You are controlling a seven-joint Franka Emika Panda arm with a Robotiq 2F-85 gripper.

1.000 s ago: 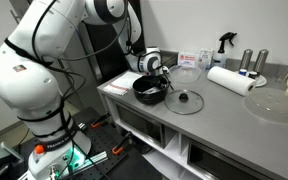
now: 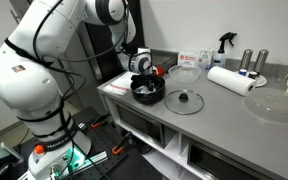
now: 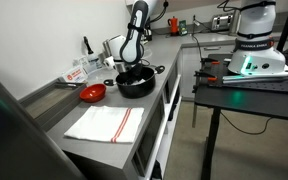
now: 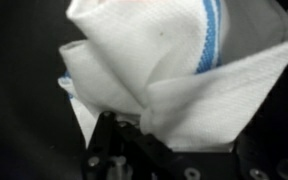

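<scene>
A black pot (image 2: 148,91) stands on the counter by its far left end, also seen as a dark pot (image 3: 135,84) in the second exterior view. My gripper reaches down into it. White cloth with a blue stripe (image 4: 169,70) fills much of the wrist view, its creases drawing together at my fingertips. My fingers look shut on that cloth, though the fold hides most of the grip. In the first exterior view, a little white cloth shows inside the pot.
A glass lid (image 2: 185,102) lies right of the pot, with a clear bowl (image 2: 184,75) behind. A red bowl (image 3: 92,93) and a flat red-striped towel (image 3: 100,122) are nearby. A paper roll (image 2: 231,80) lies farther right. The counter front is clear.
Over the last second my gripper has moved left and lower, from the pot's right side to its left and middle. The pot and lid appear unmoved.
</scene>
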